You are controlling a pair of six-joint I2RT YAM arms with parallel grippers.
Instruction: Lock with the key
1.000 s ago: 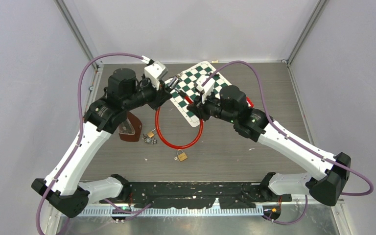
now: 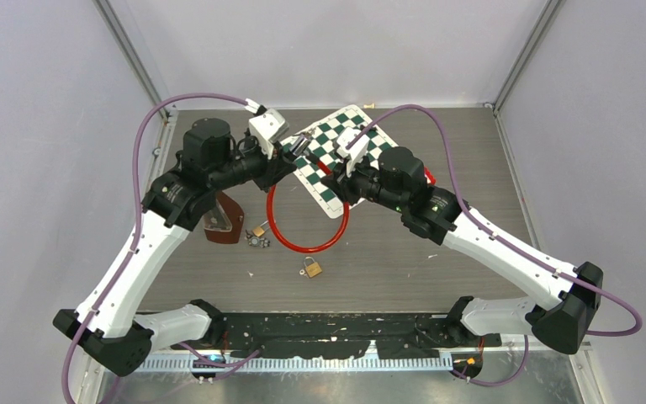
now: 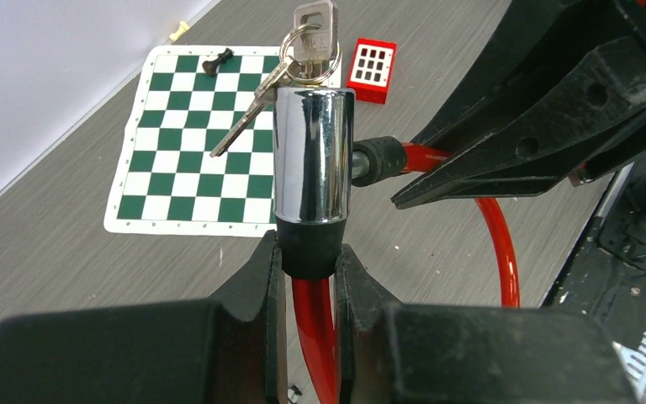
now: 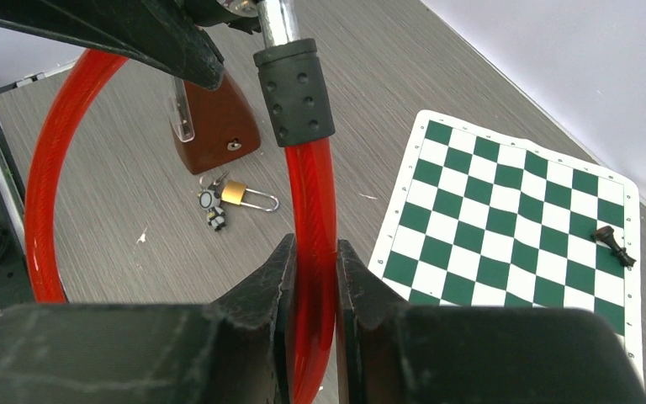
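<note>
A red cable lock [image 2: 307, 248] hangs in a loop between both grippers. My left gripper is shut on the black base of its chrome lock head [image 3: 311, 151], with keys [image 3: 252, 109] on a ring at the head's top. My right gripper is shut on the red cable, below its black end sleeve [image 4: 294, 93]. In the left wrist view the cable's metal pin [image 3: 360, 166] meets the side of the chrome head; whether it is fully seated I cannot tell.
A chessboard mat [image 4: 496, 219] with a dark piece lies at the back. A brown box [image 4: 214, 135], a small padlock [image 4: 234, 192] and another padlock [image 2: 311, 268] lie on the table. The right half of the table is mostly clear.
The left gripper and lock head have shifted very slightly relative to the cable end in the top view. The right arm looks unchanged.
</note>
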